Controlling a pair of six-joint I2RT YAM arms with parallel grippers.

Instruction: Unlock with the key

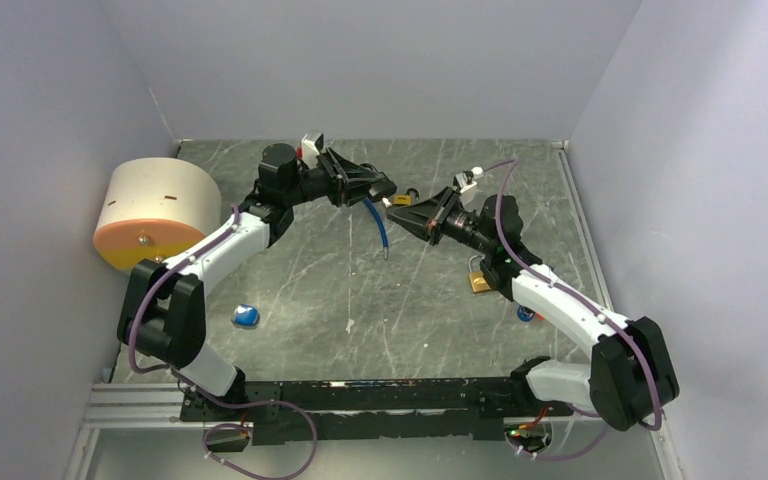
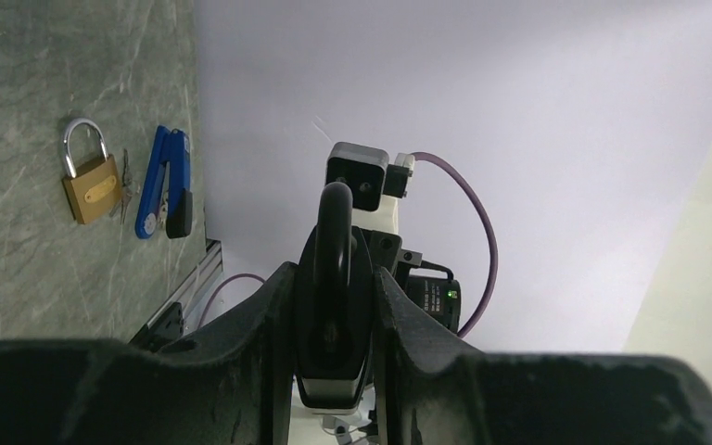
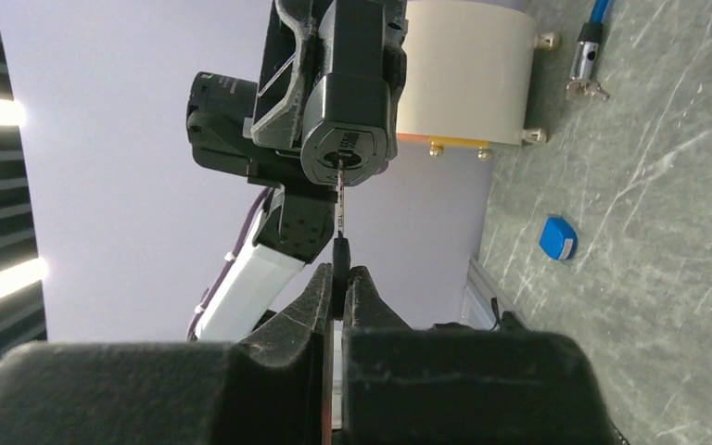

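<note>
Both grippers face each other in mid-air at the middle of the top view. My left gripper (image 1: 370, 188) is shut on a black padlock (image 2: 331, 315), its shackle upright in the left wrist view. My right gripper is shut on a black-headed key (image 3: 341, 255), whose silver blade points at the keyhole (image 3: 343, 158) in the black lock's face; the tip meets the keyhole or enters slightly, depth hard to tell.
A brass padlock (image 2: 93, 190) and blue tool (image 2: 162, 181) lie on the right side. A blue cable lock (image 3: 586, 56), a blue object (image 1: 245, 315) and a cream cylinder (image 1: 156, 210) are also around. The central table is mostly clear.
</note>
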